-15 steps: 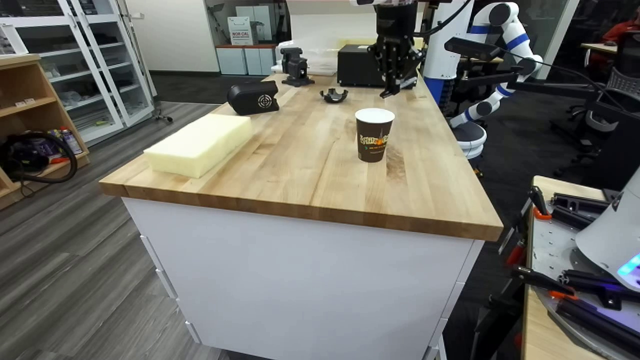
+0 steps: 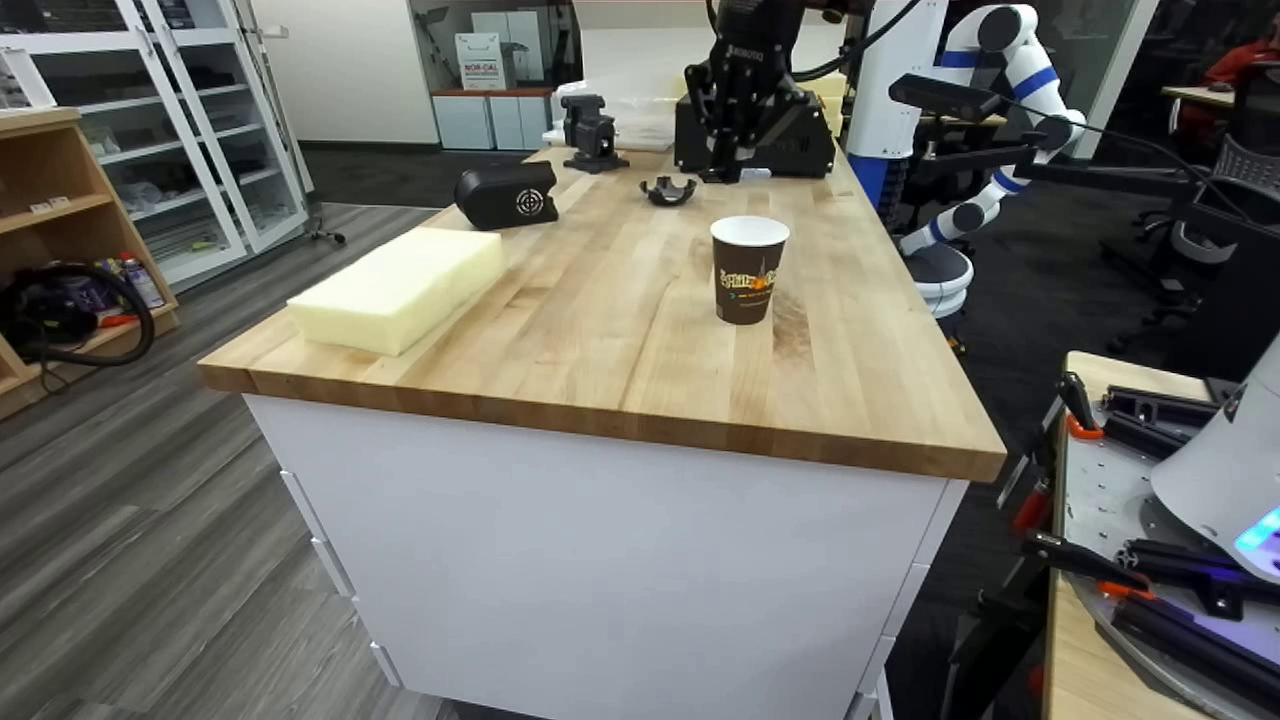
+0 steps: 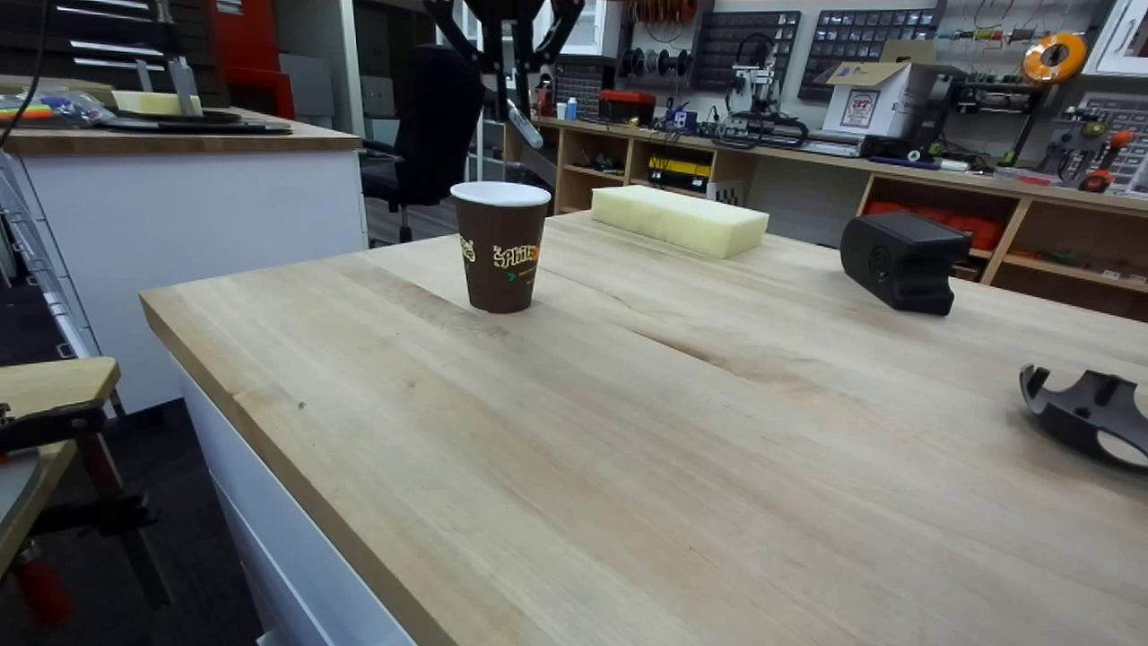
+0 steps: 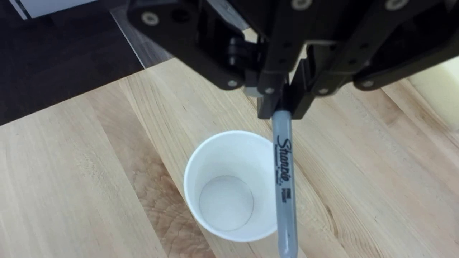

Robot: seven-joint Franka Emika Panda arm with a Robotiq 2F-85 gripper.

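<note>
A grey Sharpie marker (image 4: pixel 284 180) is held by one end in my gripper, whose fingers are shut on it. Its free end points away from the fingers in the wrist view. Below stands a brown paper cup (image 2: pixel 749 271), upright on the wooden tabletop, its white inside (image 4: pixel 226 202) empty. In the wrist view the marker overlaps the right side of the cup's rim. Exterior view 2 shows the marker (image 3: pixel 524 127) hanging tilted above the cup (image 3: pixel 501 253), clear of it. The gripper (image 2: pixel 722 175) appears dark against the black box in exterior view 1.
A pale yellow foam block (image 2: pixel 402 288) lies on the left of the table (image 2: pixel 600 348). Farther back are a black speaker-like object (image 2: pixel 506 196), a curved black part (image 2: pixel 667 191), a black clamp-like device (image 2: pixel 590 134) and a black box (image 2: pixel 792 144). Bare wood surrounds the cup.
In exterior view 1 my gripper has moved left and slightly up, and its tilt has changed. The cup, foam block and other table objects have stayed put.
</note>
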